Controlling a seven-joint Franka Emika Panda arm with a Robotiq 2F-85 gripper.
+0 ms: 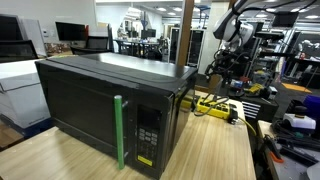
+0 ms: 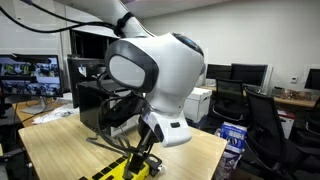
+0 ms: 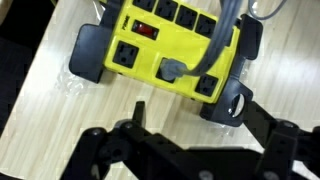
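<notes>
A yellow power strip (image 3: 170,45) with black end pieces lies on the wooden table, and a grey plug with its cable (image 3: 190,70) sits in one of its sockets. Both fingers of my gripper are spread wide apart, with only bare tabletop showing between them; in the wrist view they stand just below the strip. From the first exterior view, the gripper hangs above the table near the power strip (image 1: 213,106), at the far end. The white arm (image 2: 160,85) hides much of the table in the second exterior view, where part of the strip (image 2: 115,170) shows beneath it.
A large black microwave (image 1: 95,100) with a green strip on its front fills the table's near left. Bare tabletop (image 1: 215,150) lies to its right. A blue-and-white package (image 2: 232,140) stands past the table's edge, near black office chairs.
</notes>
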